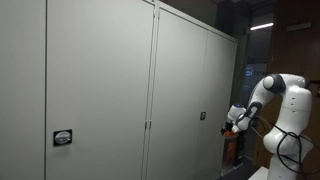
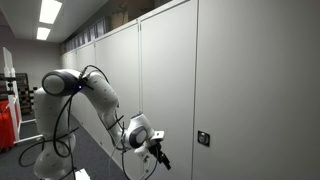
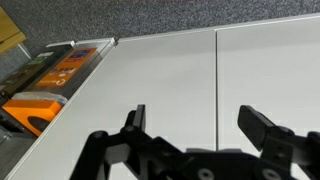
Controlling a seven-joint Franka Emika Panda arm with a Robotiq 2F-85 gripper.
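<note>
Tall pale-grey cabinet doors (image 1: 100,80) fill most of exterior view 1, all looking closed. One small dark handle (image 1: 63,137) sits on the left door and another handle (image 1: 203,116) further right. In exterior view 2 my gripper (image 2: 163,157) is close to the cabinet front, left of the dark handle (image 2: 203,138); whether it touches the door cannot be told. Two black fingers stand well apart in the wrist view, so my gripper is open, with nothing visible between its fingers. Behind it are pale panels (image 3: 165,80) and a thin vertical seam.
Orange-and-black cases (image 3: 55,85) stand beside the panels at the left of the wrist view. Grey carpet (image 3: 190,18) lies along its top. A red object (image 2: 8,125) is at the far left of exterior view 2.
</note>
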